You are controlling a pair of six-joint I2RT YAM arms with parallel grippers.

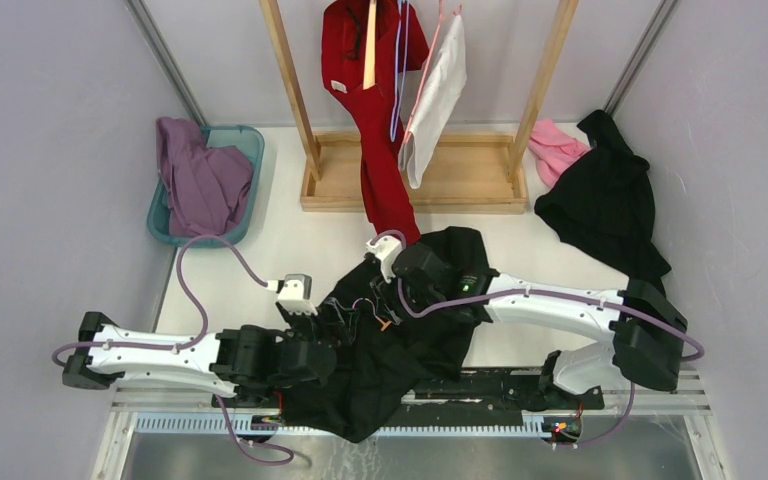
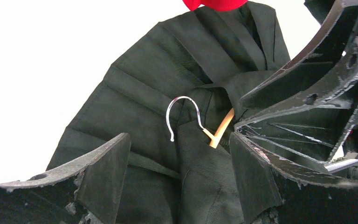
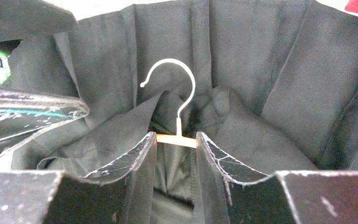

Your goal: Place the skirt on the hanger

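Observation:
The black skirt [image 1: 450, 345] lies spread and creased on the table between my arms. A hanger with a silver hook and a thin wooden bar [image 2: 223, 127] sits over its folded opening; most of the bar is hidden in the cloth. My left gripper stands open to the left of the hanger's neck, with nothing held between its fingers. In the right wrist view, the hook [image 3: 190, 79] rises beyond my right gripper. This gripper is open, and a short stretch of wooden bar shows across the gap between its fingertips.
Red clothing [image 1: 385, 150] hangs from the wooden rack [image 1: 460, 203] down to the skirt's far edge. A white cloth [image 1: 438, 95] hangs beside it. The blue basket [image 1: 163, 222] is at left; a black garment [image 1: 605, 205] and pink cloth [image 1: 558, 150] lie right.

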